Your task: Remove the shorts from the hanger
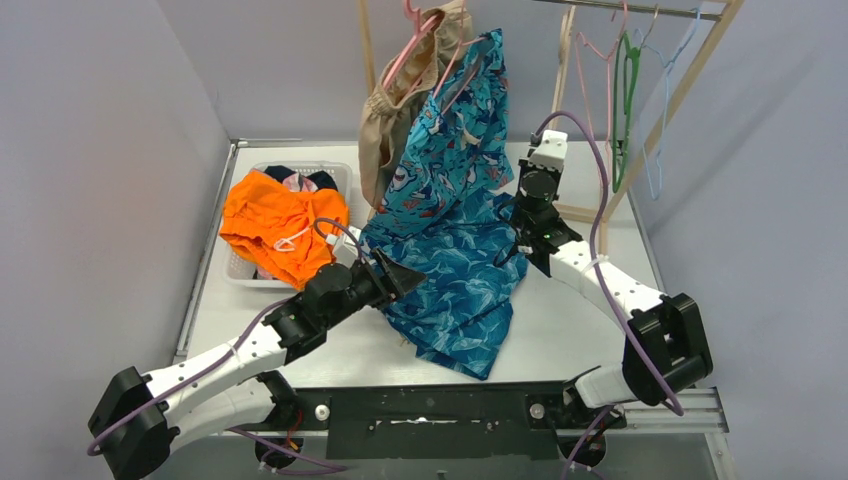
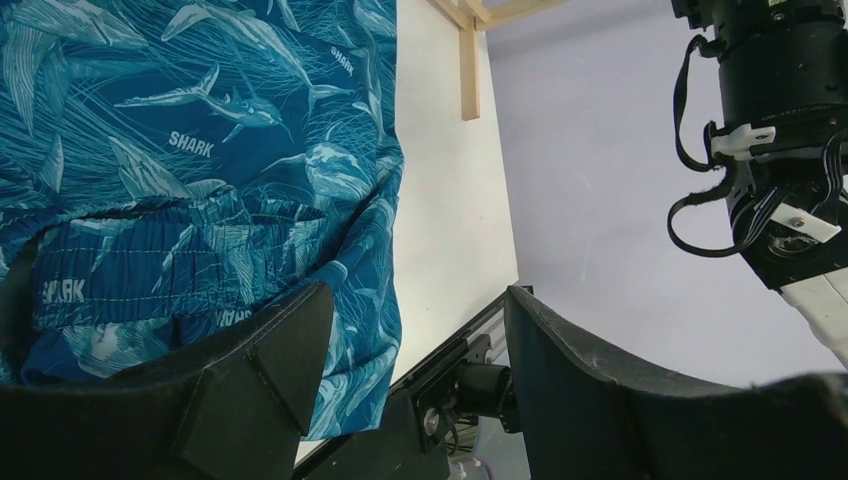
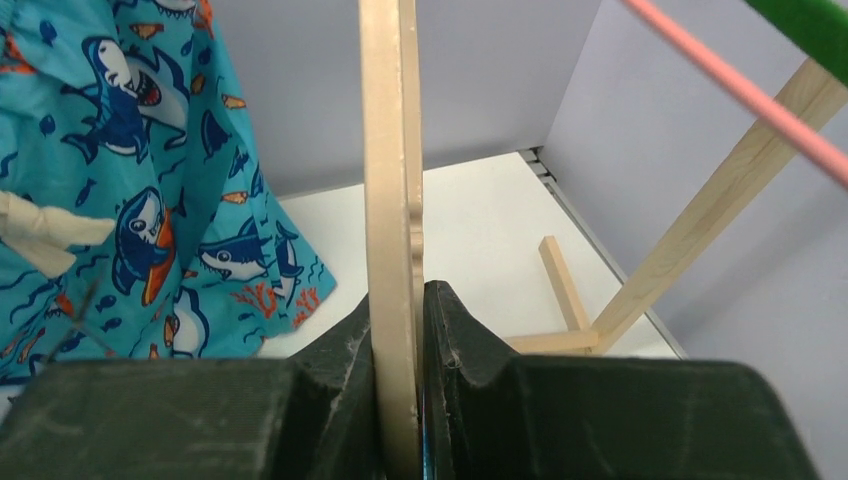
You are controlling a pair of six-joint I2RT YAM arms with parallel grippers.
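Note:
Dark blue shorts with a whale and "SHARK" print (image 1: 455,300) lie spread on the table, no hanger in them that I can see. Their elastic waistband (image 2: 150,265) shows in the left wrist view. Over the shorts' left part, my left gripper stands open with nothing between its fingers. At the right, my right gripper is shut on a beige hanger (image 3: 390,180), which runs upright between its fingers. In the top view the right arm hides most of that grip.
Shark-print shorts (image 1: 480,110) and beige shorts (image 1: 385,130) hang at the back. Pink, green (image 1: 625,100) and blue (image 1: 660,120) hangers dangle on the rail (image 1: 650,9) at right. Orange shorts (image 1: 285,225) lie in the white basket (image 1: 245,265) at left.

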